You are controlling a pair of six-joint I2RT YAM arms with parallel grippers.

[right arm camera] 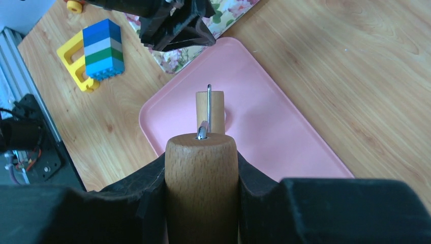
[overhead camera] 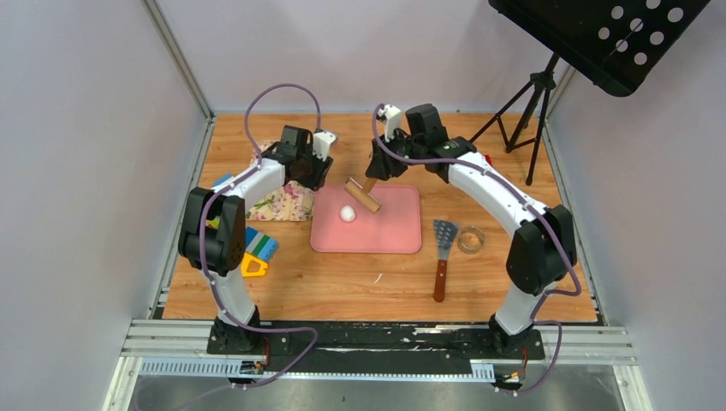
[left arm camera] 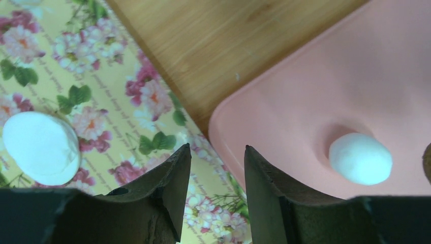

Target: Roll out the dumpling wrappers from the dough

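Observation:
A pink board (overhead camera: 385, 235) holds a white dough ball (overhead camera: 348, 214) at its left middle. The wooden rolling pin (overhead camera: 363, 196) hangs over its back part, gripped at its handle (right arm camera: 201, 188) by my right gripper (overhead camera: 385, 167), whose fingers sit on either side of it. My left gripper is part open with nothing between its fingers, above the board's back-left corner beside the floral mat (left arm camera: 127, 168), on which a flat white dough disc (left arm camera: 40, 147) lies.
A spatula (overhead camera: 441, 274) and glass ring (overhead camera: 471, 241) lie right of the board. Toy blocks (right arm camera: 104, 48) sit at the left. A black stand (overhead camera: 538, 86) rises at the back right. The front middle is mostly bare.

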